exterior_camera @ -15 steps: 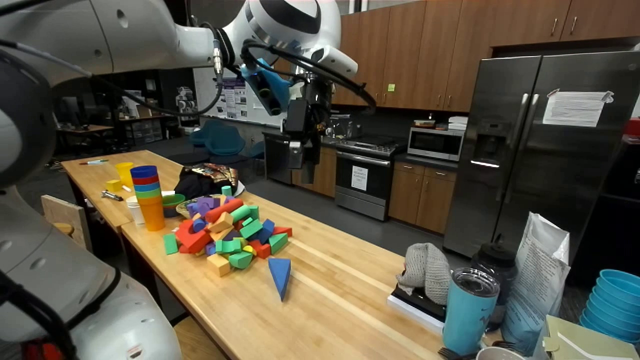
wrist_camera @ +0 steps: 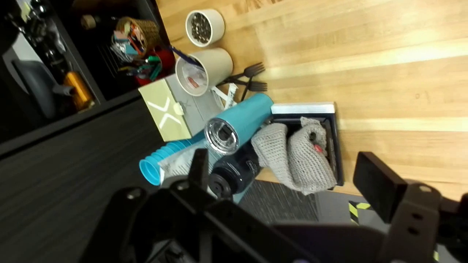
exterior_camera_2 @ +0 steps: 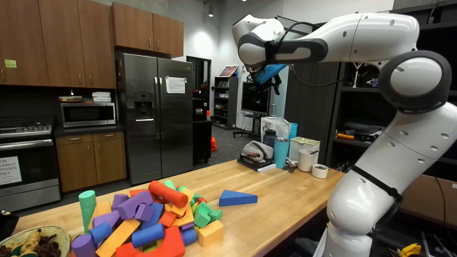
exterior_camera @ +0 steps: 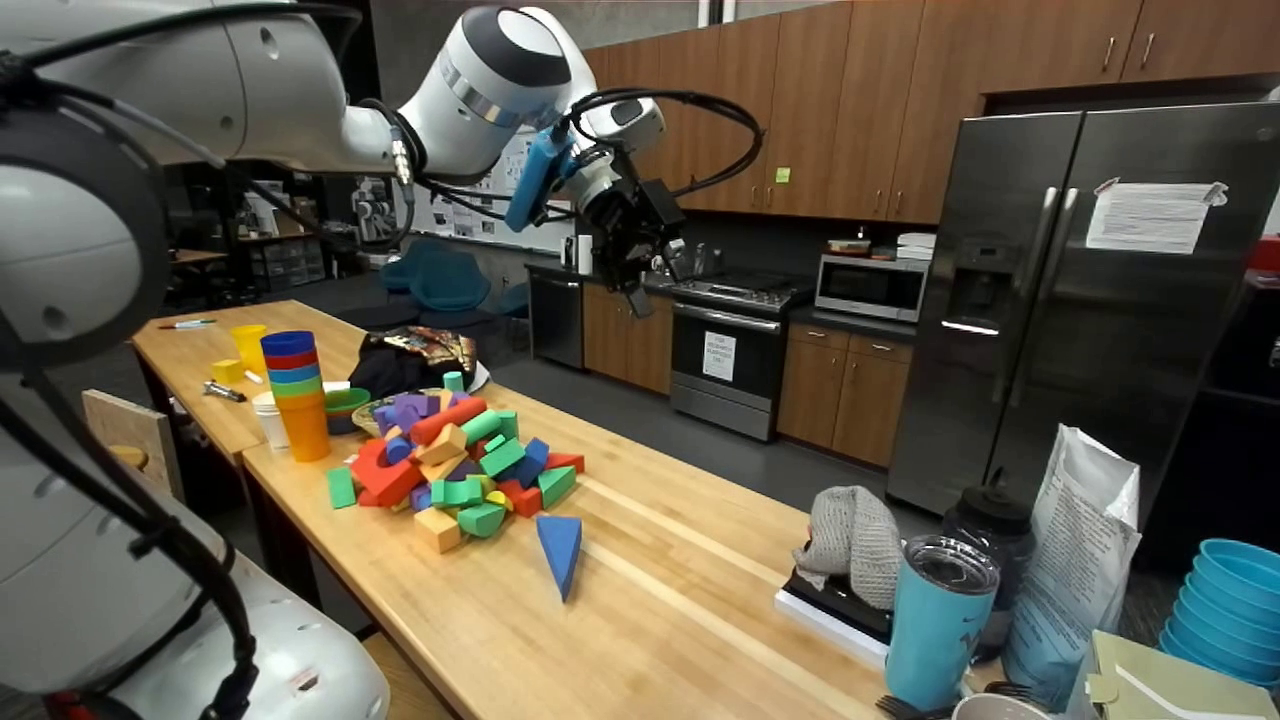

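Observation:
My gripper is open, its two black fingers (wrist_camera: 378, 187) wide apart with nothing held between them. In exterior view 1 the gripper (exterior_camera: 639, 270) hangs high above the table, tilted. On the wooden table a blue triangular block (exterior_camera: 560, 552) lies alone, apart from a heap of colored blocks (exterior_camera: 462, 462). In the wrist view, beyond the fingers, a grey knitted cloth (wrist_camera: 302, 153) rests in a black tray (wrist_camera: 335, 144) beside a blue tumbler (wrist_camera: 248, 120). The block heap is outside the wrist view.
A black bottle (exterior_camera_2: 269, 137), white cups (exterior_camera_2: 306, 160) and a box (exterior_camera_2: 315, 143) crowd one table end. Stacked cups (exterior_camera: 300, 396) and a woven basket (exterior_camera_2: 64, 240) stand near the blocks. Between the heap and the tray, much of the tabletop (exterior_camera: 684, 576) is bare.
The arm has drawn back, and my gripper has shifted up and slightly right in exterior view 1, tilting from its more upright pose. Blocks and other table items have not moved.

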